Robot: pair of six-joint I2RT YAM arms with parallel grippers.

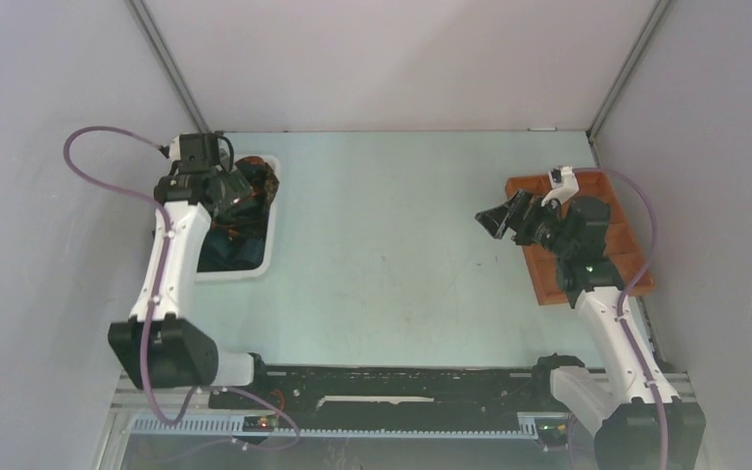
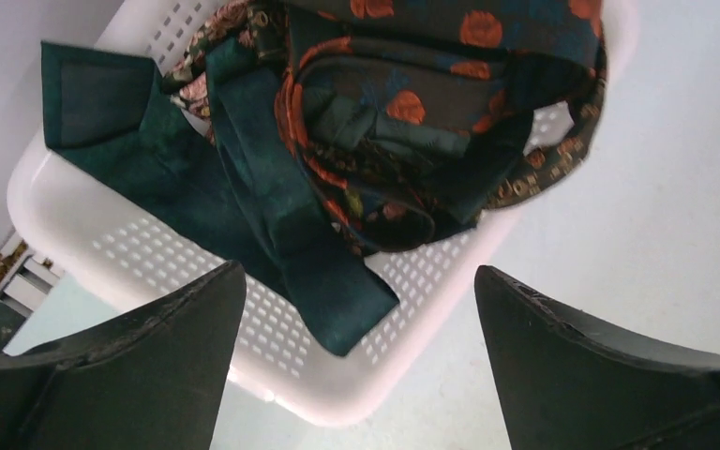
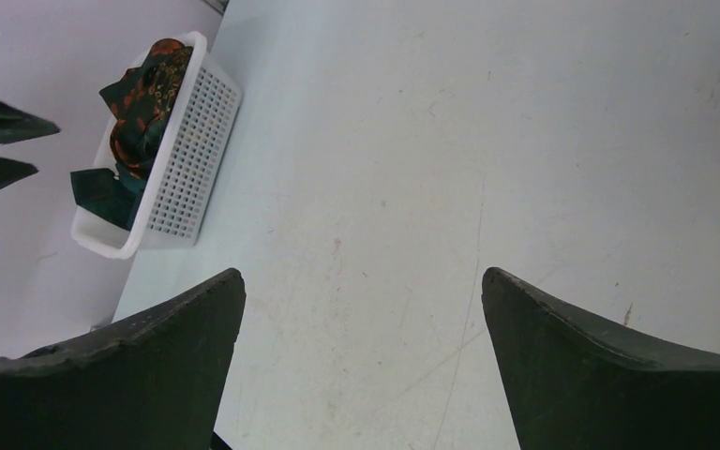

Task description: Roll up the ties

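Observation:
Dark ties lie in a loose heap inside a white basket (image 1: 272, 230) at the far left of the table. In the left wrist view a plain green tie (image 2: 281, 202) and a dark tie with orange flowers (image 2: 459, 89) cross over each other. Above the basket my left gripper stands open, its fingers apart and empty. On the right, near the inner edge of the orange tray, hangs my right gripper (image 1: 502, 223), also open; bare table shows between its fingers in the right wrist view.
An orange divided tray (image 1: 548, 289) sits at the right end of the table, partly hidden by the right arm. Its visible compartments look empty. The pale table (image 1: 382, 255) is clear between basket and tray.

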